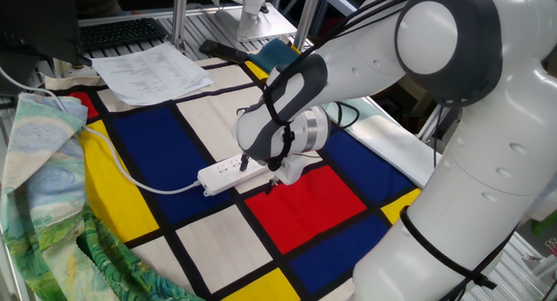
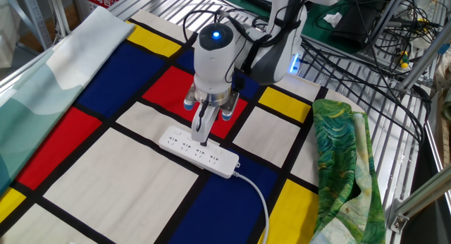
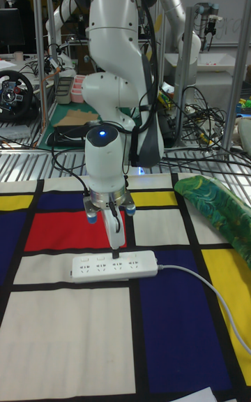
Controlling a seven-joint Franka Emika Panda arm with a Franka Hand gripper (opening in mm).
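Note:
A white power strip [image 2: 199, 151] with several sockets lies flat on the patterned cloth, beside its red square. Its white cord [image 2: 266, 202] runs from one end. My gripper [image 1: 258, 176] points down over the strip, its dark fingertips apart in exterior view 1. One fingertip [image 1: 244, 164] shows over the strip's top, the other on the side towards the arm's base. In the other two exterior views the fingers line up almost one behind the other, close to the strip. Whether either touches it I cannot tell. Nothing shows held between them.
A bunched green painted cloth [image 2: 342, 166] lies along one side, a pale folded cloth [image 2: 63, 82] along the other. Paper sheets [image 1: 152, 73] and a keyboard [image 1: 122, 33] sit at the back in exterior view 1. Most of the patterned cloth around the strip is clear.

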